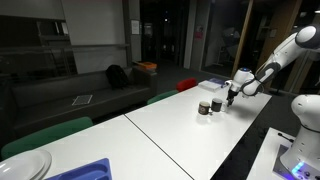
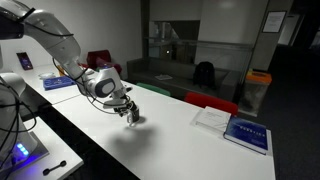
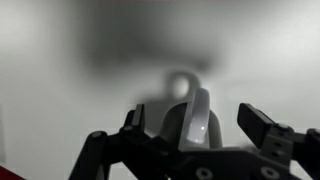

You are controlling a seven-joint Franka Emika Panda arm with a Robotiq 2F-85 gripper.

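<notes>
In the wrist view my gripper is open, its dark fingers spread wide to left and right. Between and below them shows a rounded dark object with a pale upright strip [image 3: 199, 118], perhaps a mug and its handle; I cannot tell if anything touches it. Exterior view 1 shows two dark cups, one nearer [image 1: 204, 108] and one farther [image 1: 216, 104], on the white table. My gripper [image 1: 231, 101] is just right of the farther cup. In exterior view 2 a dark cup [image 2: 135, 116] stands close to my gripper [image 2: 126, 108], partly overlapped by it.
The white table [image 1: 150, 140] is mostly bare in its middle. At its near left end are white plates [image 1: 25, 164] and a blue tray [image 1: 80, 172]. A blue box [image 2: 247, 137] and pale sheets [image 2: 212, 118] lie at the far end in exterior view 2.
</notes>
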